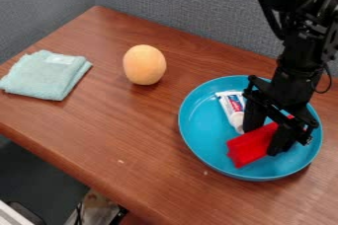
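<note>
My black gripper (275, 122) reaches down from the top right into a blue plate (211, 150), shut on a red block (248, 148) that rests in the plate. A white tube (228, 104) with coloured print lies in the plate to the left of the gripper, partly hidden by it. The fingertips are dark and partly overlap the red block.
A folded pale teal cloth (45, 76) lies at the left of the wooden table (119, 140). An orange ball (144, 64) stands at the back middle. The table's centre and front are clear; a grey wall runs behind.
</note>
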